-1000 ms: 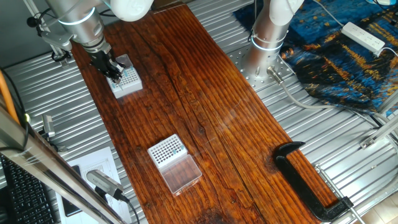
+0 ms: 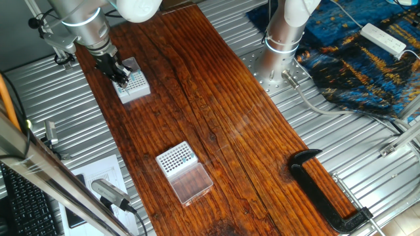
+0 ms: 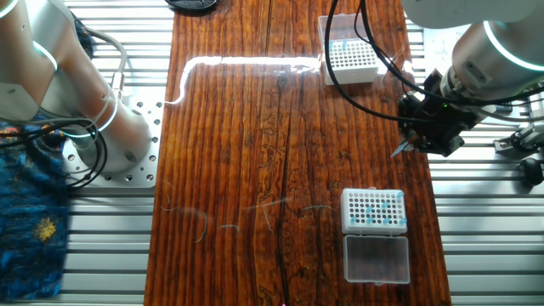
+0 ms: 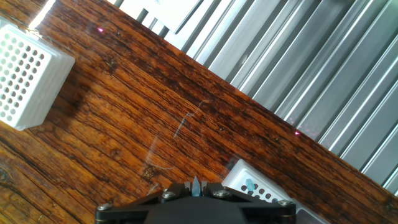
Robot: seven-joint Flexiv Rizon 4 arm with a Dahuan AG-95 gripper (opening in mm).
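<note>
In the wrist view my gripper is shut on a small blue pipette tip (image 4: 196, 185), its pointed end sticking out past the fingers. Exterior view 2 shows that tip (image 3: 401, 148) hanging below the gripper, apart from both racks. A white rack (image 3: 347, 223) holding several blue tips lies closest to it, partly covered by my gripper (image 2: 123, 77) in exterior view 1. The second white rack (image 2: 177, 160) carries two blue tips (image 2: 184, 158) and otherwise shows mostly empty holes. Its right-hand portion (image 4: 53, 81) appears in the wrist view.
Clear hinged lids, both opened out, adjoin the racks: one lid (image 2: 192, 183) and another lid (image 3: 376, 259). A black clamp (image 2: 318, 196) grips the table's edge. My own arm's base (image 2: 272, 65) stands across the table. Bare wood (image 2: 197, 98) fills the middle.
</note>
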